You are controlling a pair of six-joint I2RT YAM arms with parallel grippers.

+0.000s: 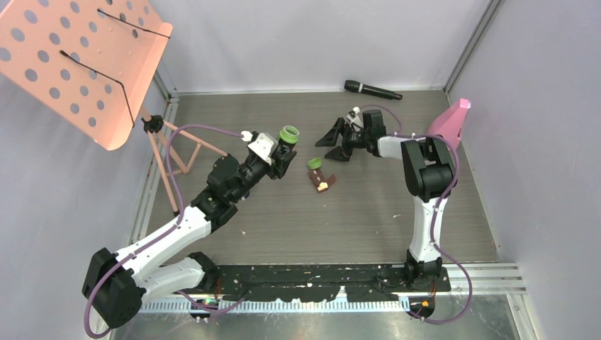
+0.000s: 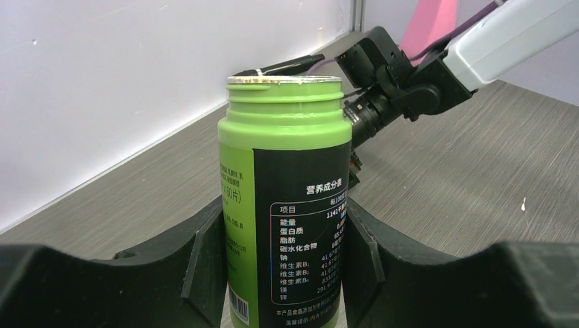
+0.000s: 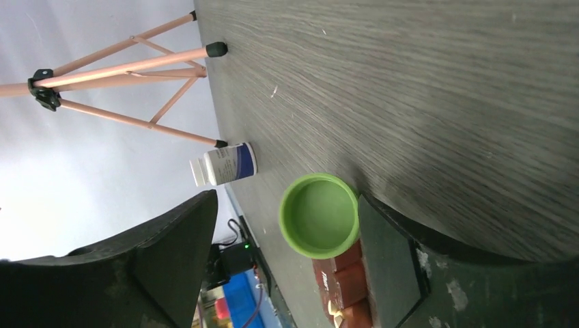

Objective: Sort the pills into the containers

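Observation:
A green bottle (image 2: pixel 293 225) with a black label stands upright and uncapped in my left gripper (image 1: pixel 286 155), a finger pressed to each side; its green neck (image 1: pixel 288 133) shows from above. The green cap (image 1: pixel 315 163) lies hollow side up on the table, touching or very close to a brown, block-like toy (image 1: pixel 321 181). Just right of the bottle, my right gripper (image 1: pixel 326 149) is spread open with nothing held. The right wrist view has the cap (image 3: pixel 319 215) beyond the gap, near the right finger. No loose pills can be made out.
A white bottle with a blue band (image 3: pixel 229 164) stands near the tripod legs (image 3: pixel 136 68). Along the back are a black microphone (image 1: pixel 373 90) and a pink object (image 1: pixel 451 122). A perforated orange panel (image 1: pixel 85 60) overhangs the left. The table's front middle is clear.

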